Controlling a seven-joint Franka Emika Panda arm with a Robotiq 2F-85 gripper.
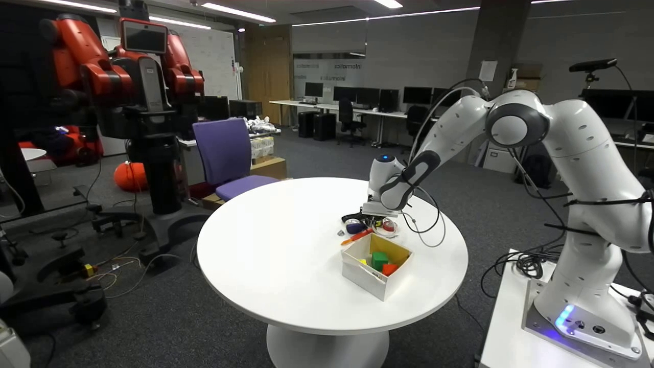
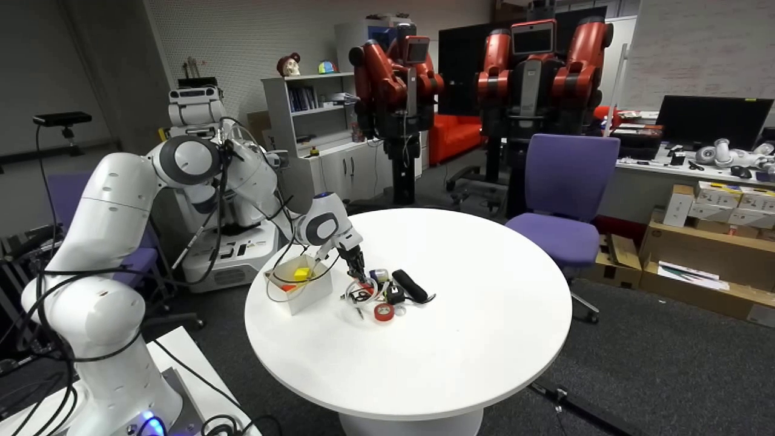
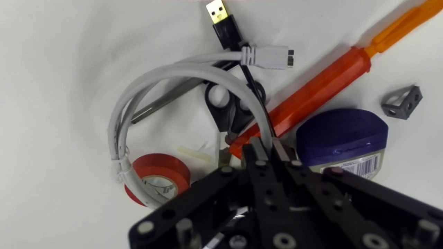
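In the wrist view a coiled white cable (image 3: 203, 71) curves up from the gripper, whose fingers are shut on one side of its loop. The coil hangs over the clutter, with its grey connector (image 3: 270, 57) pointing right. Under or beside it lie black-handled scissors (image 3: 232, 105), a red and orange screwdriver-like tool (image 3: 319, 91), a roll of red tape (image 3: 166, 168) and a black USB plug (image 3: 227, 31). To the right rests a dark blue-capped container (image 3: 342, 132). In exterior view 2 the gripper (image 2: 357, 275) stands low over this pile.
An open box (image 1: 368, 270) holding green, red and yellow blocks stands beside the pile. A black elongated object (image 2: 410, 286) and a small grey bracket (image 3: 401, 101) lie nearby. Much of the round white table (image 1: 276, 245) is bare.
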